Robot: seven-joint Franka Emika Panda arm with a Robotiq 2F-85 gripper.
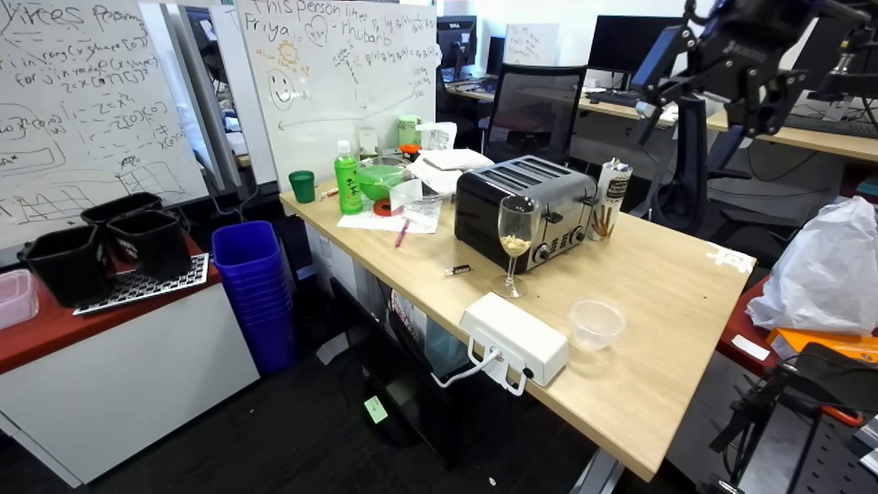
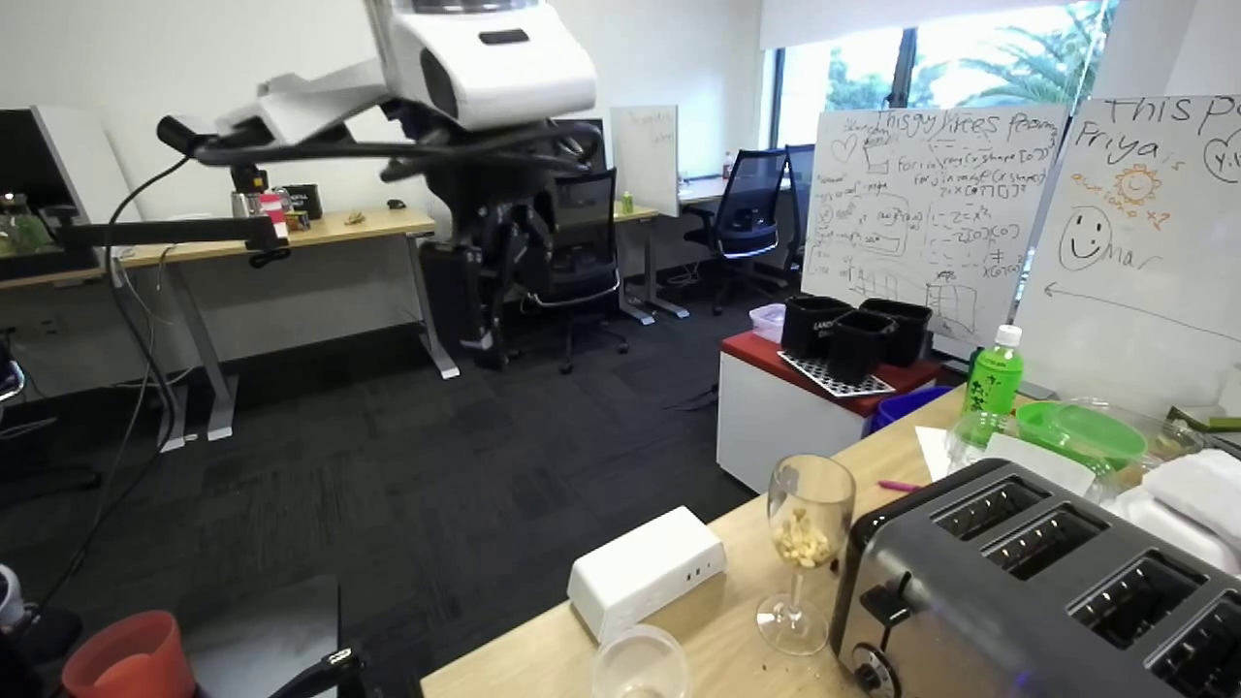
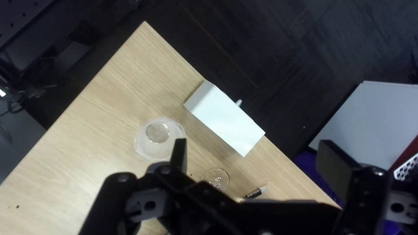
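My gripper is open, its black fingers wide apart and nothing between them; in exterior view 1 it hangs high over the table's far right side. On the table stands a wine glass (image 1: 516, 234) holding pale bits, upright beside the toaster (image 1: 527, 210). In the wrist view only the glass's foot (image 3: 215, 179) shows clearly, the rest hidden behind the gripper. A clear plastic bowl (image 1: 597, 322) sits empty to the right of a white power box (image 1: 514, 337), which lies along the table edge.
A small black-and-silver stick (image 1: 458, 269) lies near the glass. The back left holds a green bottle (image 1: 346, 180), a green bowl (image 1: 380, 181) and loose packaging. A printed canister (image 1: 610, 200) stands behind the toaster. The table's right part (image 1: 683, 280) is mostly bare.
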